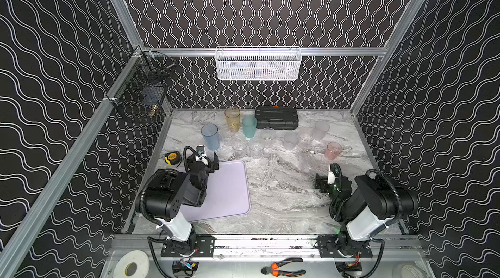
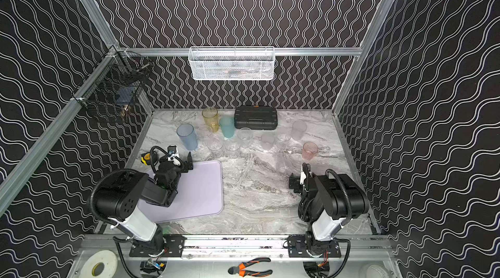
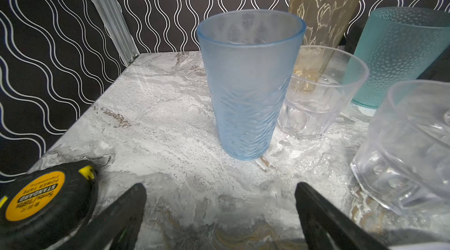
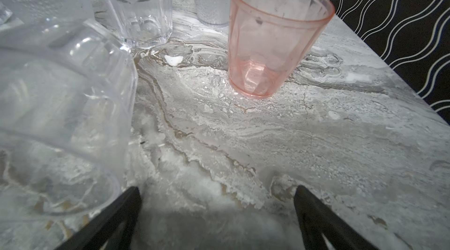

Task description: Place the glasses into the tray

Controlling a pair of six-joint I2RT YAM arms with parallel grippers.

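Observation:
Wide open, my left gripper points at a tall blue glass [image 3: 250,86] standing upright a short way ahead, with nothing between its fingers. Clear glasses [image 3: 321,93], an amber glass [image 3: 323,13] and a teal glass [image 3: 398,53] are grouped to its right. My right gripper is also open and empty. A pink glass [image 4: 276,39] stands upright beyond it, and a clear glass [image 4: 61,118] lies on its side at the left finger. More clear glasses [image 1: 290,140] stand across the back. Under the left arm, the visible part of the lilac tray [image 1: 231,189] is bare.
A yellow-black tape measure [image 3: 42,198] lies left of my left gripper. Behind the glasses is a black case [image 1: 276,117]. Pliers [image 1: 282,267] lie outside the front rail. The marble tabletop [image 1: 281,194] between the arms is clear.

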